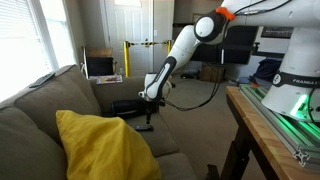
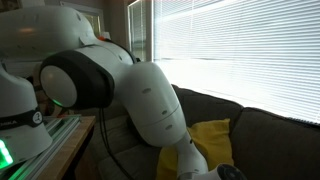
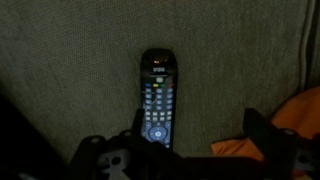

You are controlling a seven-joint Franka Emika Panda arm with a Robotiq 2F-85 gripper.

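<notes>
A black remote control (image 3: 158,97) lies on the grey couch seat (image 3: 220,60), its buttons facing up in the wrist view. In exterior view 1 the same remote (image 1: 144,128) is a small dark bar on the cushion. My gripper stands open above it, the fingers (image 3: 262,132) apart at the bottom of the wrist view; the remote is nearer the left one. Nothing is between the fingertips. From outside, the gripper (image 1: 150,108) is small and dark over the couch. In exterior view 2 the fingers are mostly out of frame.
A yellow pillow lies on the near part of the couch. Its edge, orange in the wrist view (image 3: 300,115), lies by the right finger. The couch backrest (image 1: 50,100) rises on the left. A wooden table (image 1: 262,130) stands at the right.
</notes>
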